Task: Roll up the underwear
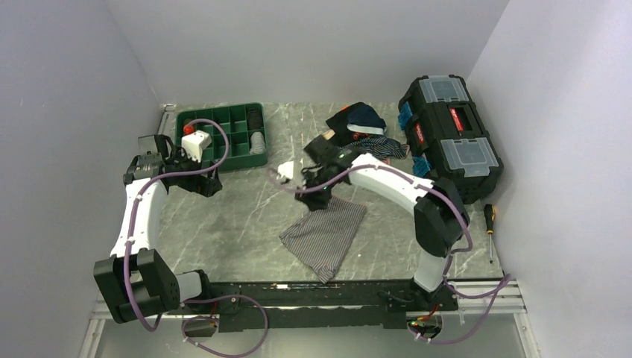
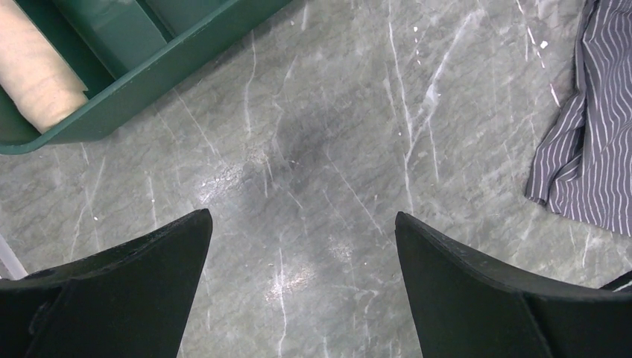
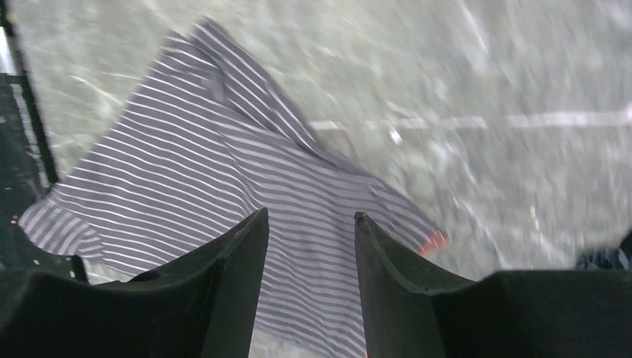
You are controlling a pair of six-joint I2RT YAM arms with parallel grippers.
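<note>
Striped underwear (image 1: pixel 322 240) lies loosely spread on the marble table in front, with creases and folded edges in the right wrist view (image 3: pixel 171 164). My right gripper (image 1: pixel 313 200) is above its back edge, blurred in motion; its two fingers (image 3: pixel 231 291) stand a gap apart over the cloth, nothing visibly held. My left gripper (image 1: pixel 203 183) hangs open at the left, in front of the green divided box (image 1: pixel 250 158), over bare table, its fingers wide apart in the left wrist view.
A pile of dark and striped clothes (image 1: pixel 359 123) lies at the back. A black toolbox (image 1: pixel 454 149) and a screwdriver (image 1: pixel 490 224) are on the right. Rolled cloths (image 2: pixel 41 74) sit in the green box. The table's front left is clear.
</note>
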